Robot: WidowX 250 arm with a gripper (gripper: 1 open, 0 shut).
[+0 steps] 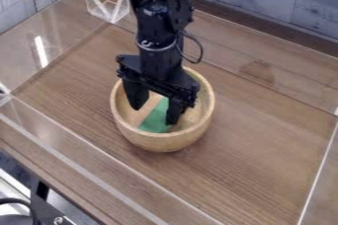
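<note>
My black gripper [156, 99] reaches down from the top centre into a cream round bowl [164, 137], its two fingers spread open, one toward each side of the bowl. A green object [157, 117] lies on the bowl's floor between and below the fingers, partly hidden by the right finger. Whether the fingers touch it I cannot tell.
The wooden table [260, 160] is clear to the left and right of the bowl. A clear plastic item [106, 2] stands at the back left. A black cable lies at the lower left edge.
</note>
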